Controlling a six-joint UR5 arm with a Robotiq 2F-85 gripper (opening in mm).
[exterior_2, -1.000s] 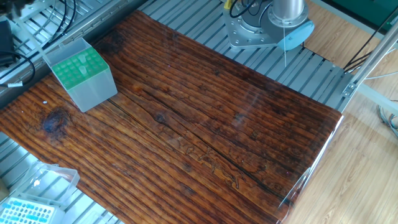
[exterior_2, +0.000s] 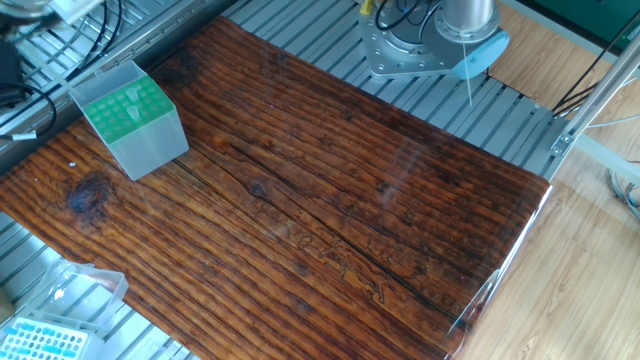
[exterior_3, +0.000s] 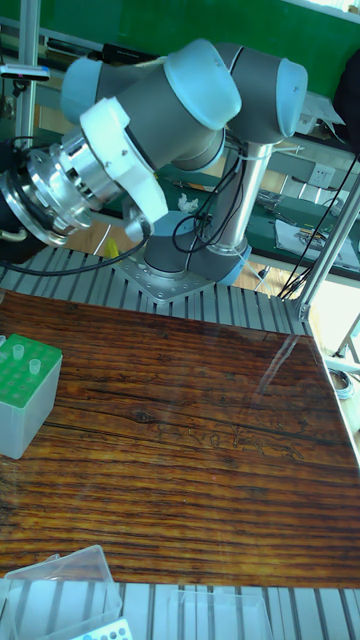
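A translucent tip box (exterior_2: 152, 149) with a green perforated top (exterior_2: 118, 108) stands on the left part of the brown wooden board (exterior_2: 330, 190). A few clear tips (exterior_3: 34, 367) poke up from its green top, and most holes look empty. In exterior view 3 the arm's metal wrist (exterior_3: 66, 183) is raised at the upper left, above and behind the tip box. My gripper's fingers lie outside the picture there, so their state is hidden.
A clear, empty-looking lid (exterior_2: 88, 292) and a white rack with blue tips (exterior_2: 42, 340) are beyond the board's near left edge. The arm's base plate (exterior_2: 405, 55) sits behind the board on grey slats. The board's middle and right are bare.
The arm's lower column at the top of exterior view 2 has shifted slightly, and the dark shape in the upper left corner has moved a little. The tip box has stayed still.
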